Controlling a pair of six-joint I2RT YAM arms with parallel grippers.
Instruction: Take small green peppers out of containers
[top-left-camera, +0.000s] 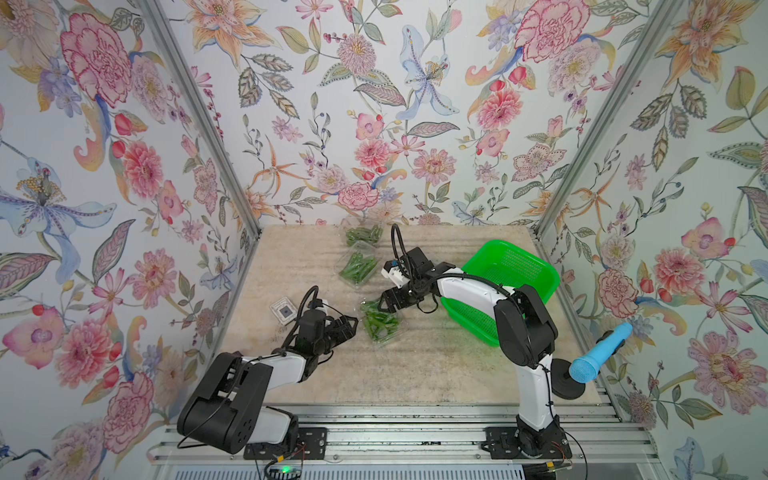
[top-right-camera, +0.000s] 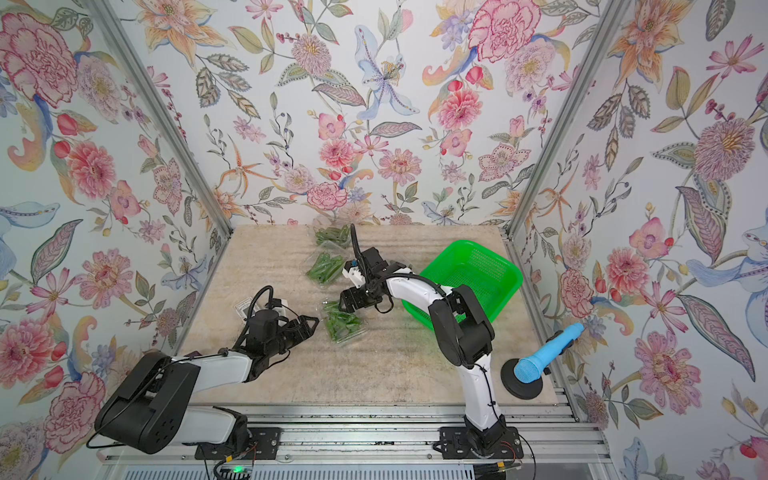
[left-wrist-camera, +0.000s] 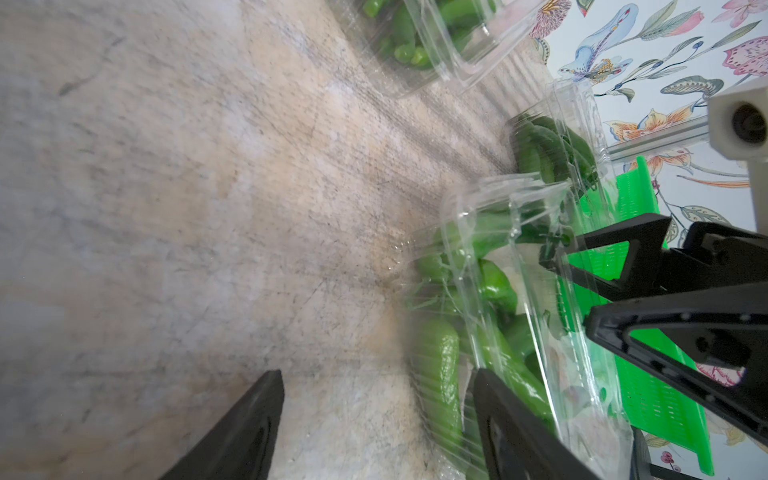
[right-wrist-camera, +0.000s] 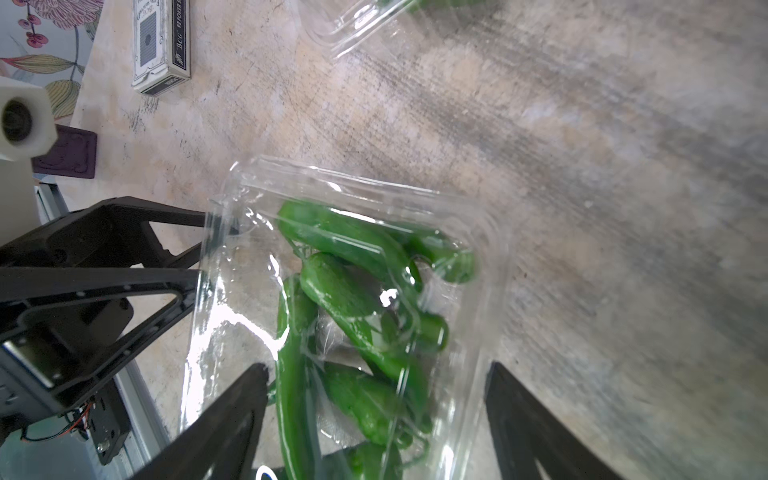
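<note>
A clear container of small green peppers (top-left-camera: 381, 324) lies on the table between my grippers, nearest the front; two more, a middle one (top-left-camera: 357, 265) and a back one (top-left-camera: 363, 235), stand behind it. My left gripper is left of the front container, its dark fingers apart, one close beside the container's wall. My right gripper is over that container's right side, fingers spread either side of its clear plastic. In the right wrist view the peppers (right-wrist-camera: 352, 312) show under glossy plastic. I cannot tell whether either gripper touches it.
A green perforated basket (top-left-camera: 508, 256) stands on the right. A small white box (top-left-camera: 284, 309) lies on the left, and a purple item (right-wrist-camera: 68, 152) beyond it. A blue tube (top-left-camera: 600, 352) is at the right front. The table's front middle is clear.
</note>
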